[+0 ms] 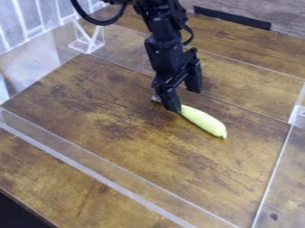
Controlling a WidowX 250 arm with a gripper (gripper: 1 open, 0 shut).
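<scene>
A pale yellow-green handled utensil (202, 121) lies diagonally on the wooden table, its small metal end pointing up-left and mostly hidden by my gripper. My black gripper (177, 94) hangs over that end with its fingers open, one reaching down beside the upper end of the handle. Whether a finger touches it I cannot tell.
The wooden table (95, 142) is largely bare around the utensil. A white bracket (87, 40) stands at the back left near a clear railing. Clear strips run along the table's left, front and right sides.
</scene>
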